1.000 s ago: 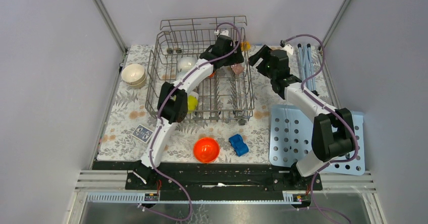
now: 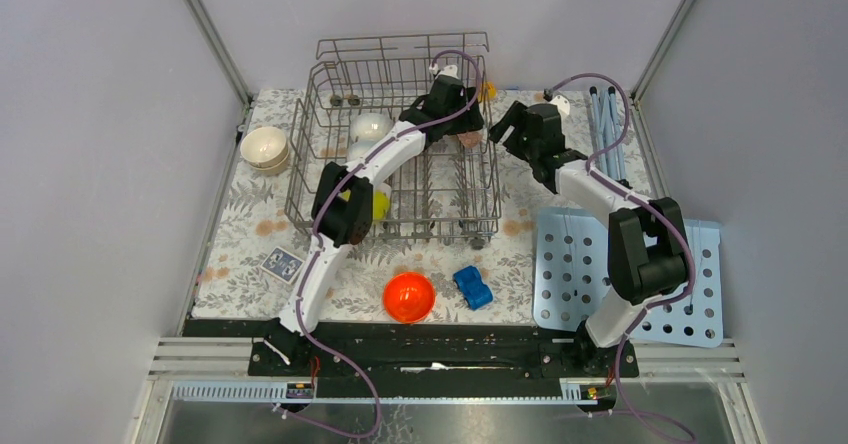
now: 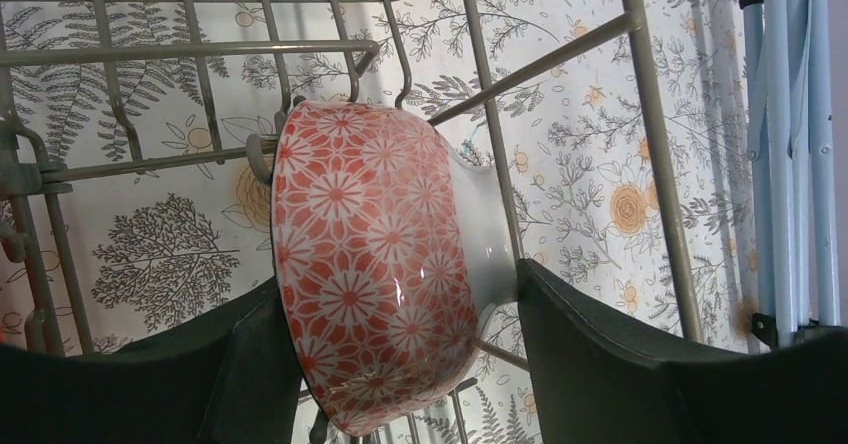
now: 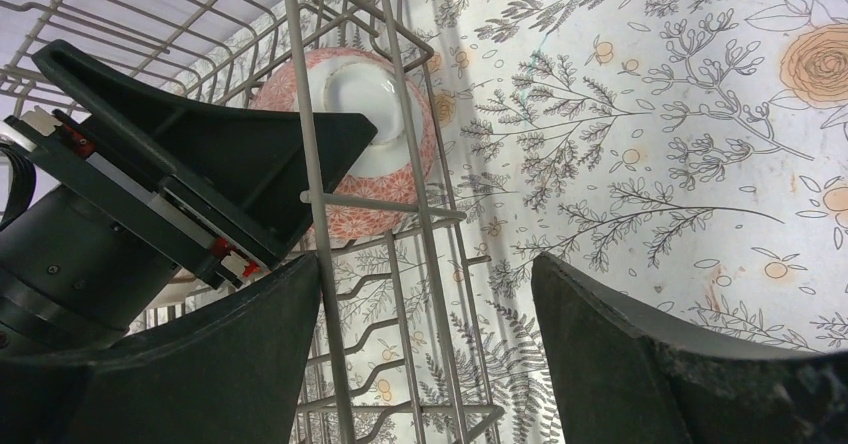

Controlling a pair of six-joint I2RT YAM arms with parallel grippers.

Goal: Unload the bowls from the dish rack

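A red-and-white patterned bowl (image 3: pixel 375 249) stands tilted on its side in the dish rack (image 2: pixel 397 226), near the right side. My left gripper straddles it, one finger by the rim and the other by the white foot; whether both press on it is unclear. My right gripper is open at the rack's right side, with side wires reaching into its gap and no bowl there. Further left in the rack are a white bowl (image 2: pixel 370 127) and another pale one, partly behind the left arm. Stacked cream bowls (image 2: pixel 264 146) sit on the table left of the rack.
An orange bowl (image 2: pixel 409 297) and a blue object (image 2: pixel 472 287) lie in front of the rack. Yellow-green dishware (image 2: pixel 381 203) is inside it. On the right are a perforated blue tray (image 2: pixel 557 274) and folded blue legs (image 2: pixel 607 134).
My left gripper has moved slightly right, over the patterned bowl. The right gripper has shifted a little left and toward the front. The rack's front has slid very slightly left.
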